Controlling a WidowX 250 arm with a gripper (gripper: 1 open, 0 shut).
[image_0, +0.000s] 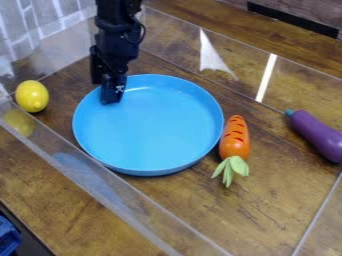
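My black gripper (110, 78) reaches down from the top to the upper-left rim of a blue plate (147, 130). Its fingertips are at the rim; whether they are open or closed on it I cannot tell. A yellow lemon (32, 95) lies left of the plate, a carrot (234, 140) with green top to its right, and a purple eggplant (317, 136) at the far right.
A clear plastic barrier runs along the left side. The wooden table (267, 210) is bare at the lower right and around the back right, apart from clear plastic panels with white streaks of glare.
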